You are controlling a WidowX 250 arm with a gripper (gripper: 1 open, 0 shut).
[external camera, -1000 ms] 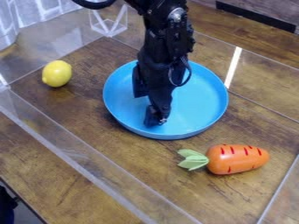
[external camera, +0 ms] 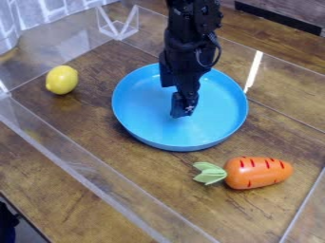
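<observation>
The black gripper hangs over a blue plate, its fingertips low above or at the plate's middle. Whether anything is between the fingers is hard to make out, as is how far apart they stand. The arm rises out of view at the top.
A yellow lemon lies on the wooden table left of the plate. An orange toy carrot with pale green leaves lies at the lower right. Clear plastic edges run along the left side. The table's lower middle is free.
The gripper has risen slightly and drawn back from the plate's front, looking narrower than a second ago. The lemon, carrot and plate have not visibly moved.
</observation>
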